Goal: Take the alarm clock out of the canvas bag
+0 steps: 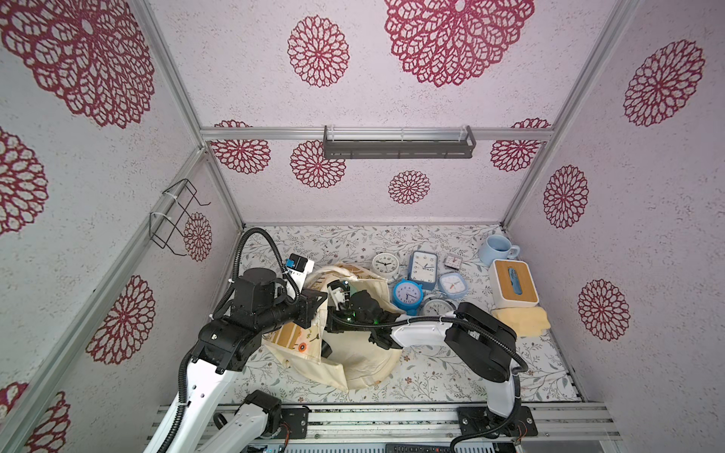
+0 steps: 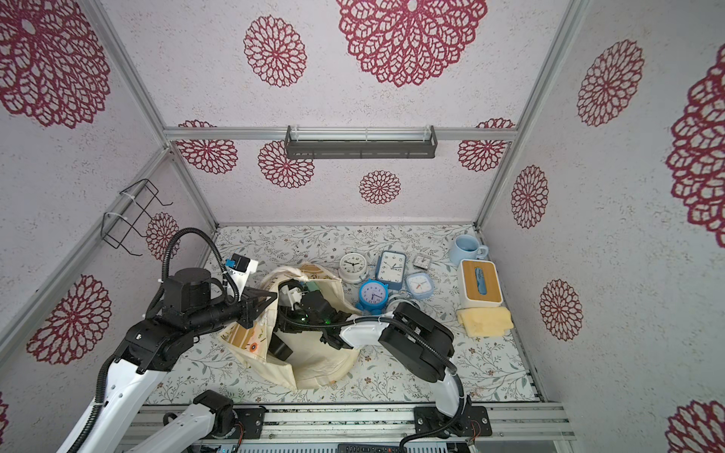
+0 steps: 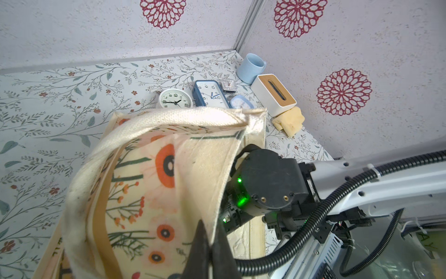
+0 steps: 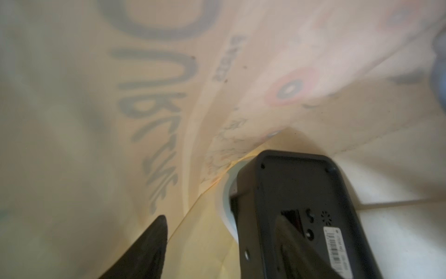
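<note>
The cream canvas bag (image 1: 362, 362) lies open on the table. My left gripper is shut on its fabric edge, holding that side upright, as the left wrist view shows. My right gripper is inside the bag, fingers apart. In the right wrist view a black alarm clock (image 4: 302, 190) lies in front of it, back and label showing, one finger overlapping its near part; a pale round object lies behind it. From above, my right arm hides most of the bag's inside.
Several clocks stand right of the bag, among them a blue clock (image 1: 408, 294). A blue mug (image 1: 496, 249), a tissue box (image 1: 528, 290) and a yellow cloth (image 1: 528, 321) sit at the right. A rack (image 1: 398, 151) hangs on the back wall.
</note>
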